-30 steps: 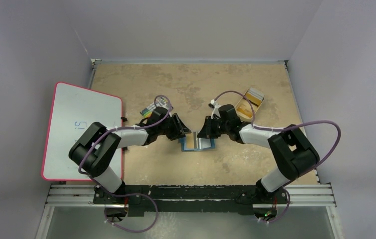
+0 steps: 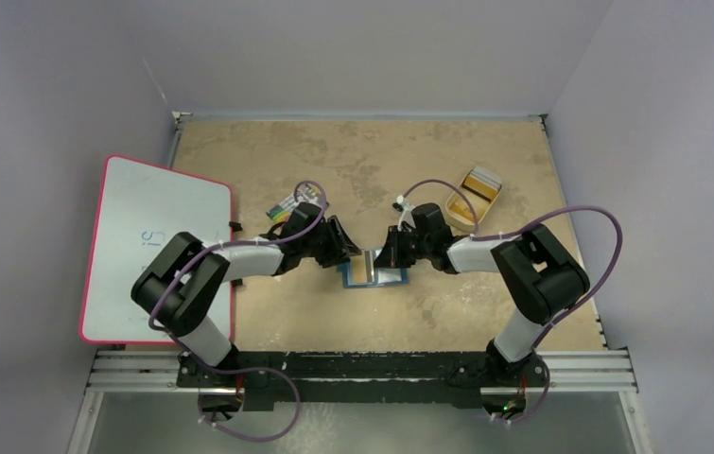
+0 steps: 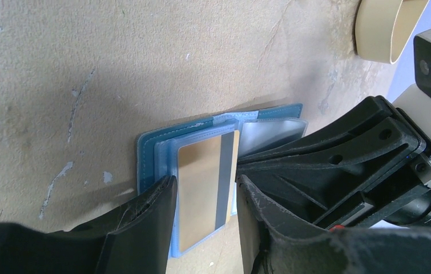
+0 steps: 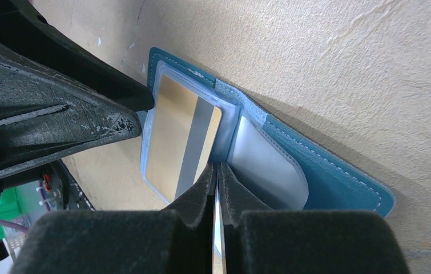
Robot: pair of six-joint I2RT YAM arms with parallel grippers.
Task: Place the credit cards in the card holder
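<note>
The open blue card holder (image 2: 374,283) lies flat on the table between both arms. In its left clear sleeve sits a gold card with a dark stripe, also plain as the gold card (image 4: 173,128) in the right wrist view. The facing sleeve (image 4: 267,165) looks whitish. My left gripper is open, one finger on each side of the gold card in view, gripping nothing. My right gripper is shut, its tips by the card's striped edge near the holder's middle. Nothing clearly shows between them.
A tan box (image 2: 457,210) with gold contents stands at the back right. Colourful flat items (image 2: 282,209) lie behind the left arm. A whiteboard (image 2: 159,274) covers the left side. The back middle of the table is clear.
My right arm has shifted slightly left over the last second, and the holder with its gold card has slid a little left. The left arm is nearly still.
</note>
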